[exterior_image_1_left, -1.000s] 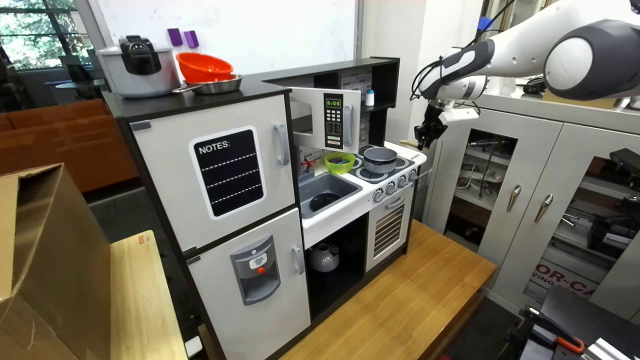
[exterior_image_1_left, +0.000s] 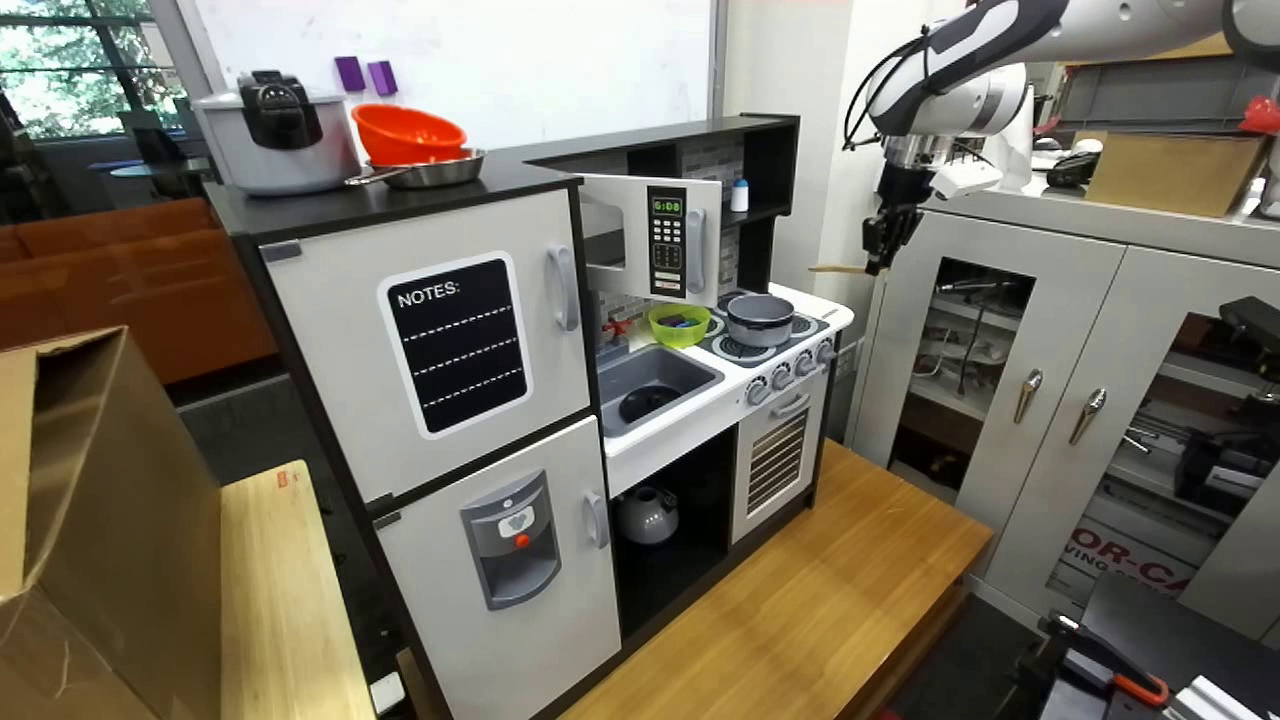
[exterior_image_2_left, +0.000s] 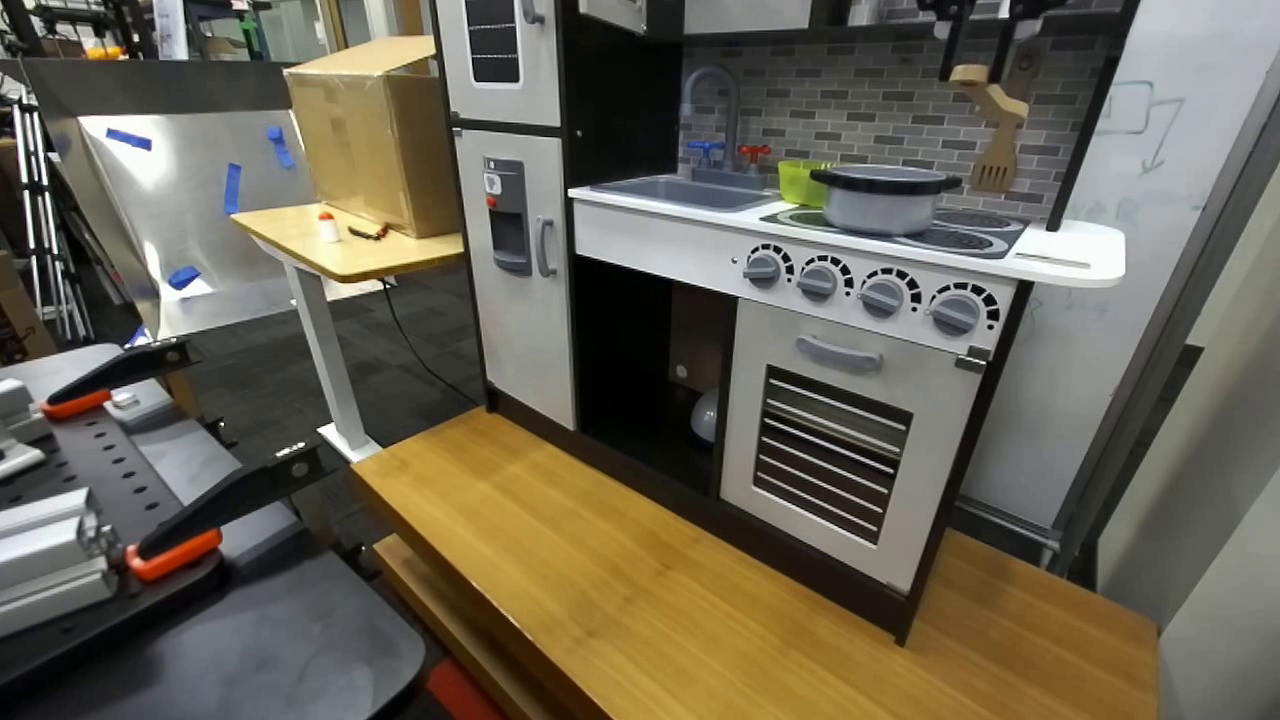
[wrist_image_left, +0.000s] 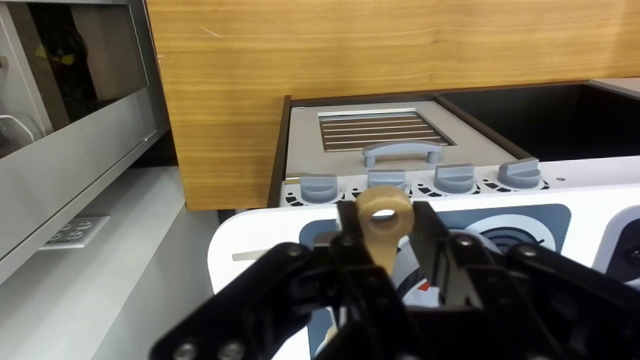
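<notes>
My gripper (exterior_image_1_left: 875, 266) hangs above the right end of the toy kitchen's stove, shut on a wooden utensil (exterior_image_1_left: 836, 269). In the wrist view, the utensil's rounded end with a hole (wrist_image_left: 400, 223) shows between the fingertips of the gripper; the rest runs away below and is mostly hidden. Exterior view 2 has the gripper (exterior_image_2_left: 978, 66) at the top edge, the utensil's end (exterior_image_2_left: 969, 74) at its tips. A slotted wooden spatula head (exterior_image_2_left: 994, 166) appears just below, against the brick backsplash; whether it belongs to the held piece, I cannot tell.
A grey pot (exterior_image_2_left: 882, 206) with a dark rim stands on the stove, beside a green bowl (exterior_image_2_left: 801, 182) and the sink (exterior_image_1_left: 654, 390). The microwave door (exterior_image_1_left: 684, 240) is swung out. The white counter end (exterior_image_2_left: 1086, 254) is clear. Grey cabinets (exterior_image_1_left: 1020, 360) stand to the right.
In exterior view 1, my gripper has risen and shifted right, away from the pot. The wooden utensil has moved along with it, and the arm is higher.
</notes>
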